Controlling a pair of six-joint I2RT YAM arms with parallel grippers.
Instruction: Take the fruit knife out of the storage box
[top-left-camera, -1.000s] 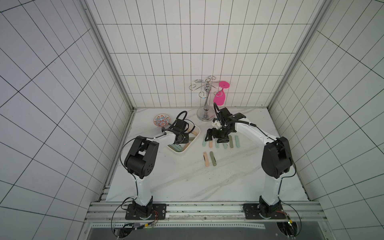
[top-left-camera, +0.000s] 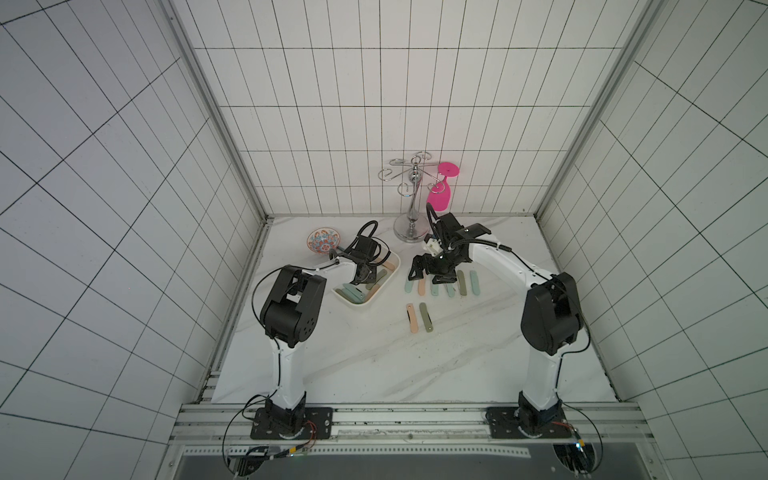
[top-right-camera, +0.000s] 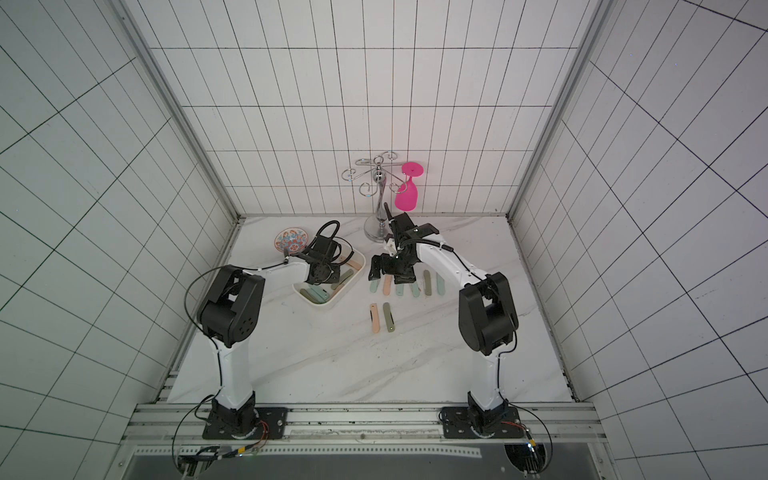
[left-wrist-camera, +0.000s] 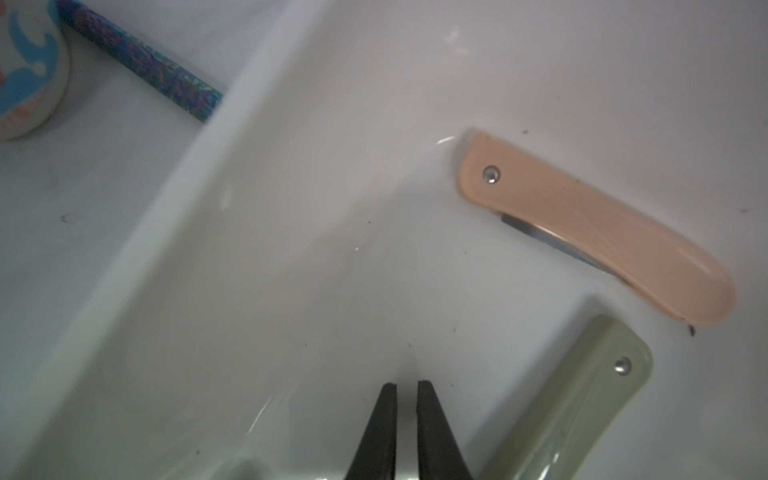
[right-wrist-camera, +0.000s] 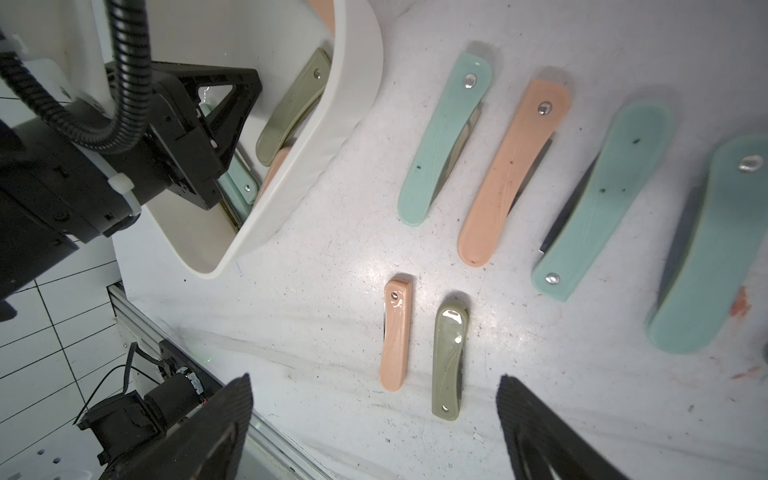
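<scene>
The white storage box (right-wrist-camera: 356, 96) holds several folding fruit knives. In the left wrist view, my left gripper is low inside it, its narrow fingertips close together; whether anything is between them is unclear. A peach knife (left-wrist-camera: 592, 224) lies beyond them, and an olive knife (left-wrist-camera: 568, 400) beside them to the right. In the right wrist view, my right gripper is open over the table, to the right of the box, with several knives lined up beneath it.
A patterned plate (top-left-camera: 323, 238) sits behind the box. A metal stand (top-left-camera: 412, 228) and a pink object (top-left-camera: 440, 194) stand at the back. The front of the table is clear.
My left arm has shifted slightly rightward, and its gripper moved a little within the box area. The right arm is nearly still.
</scene>
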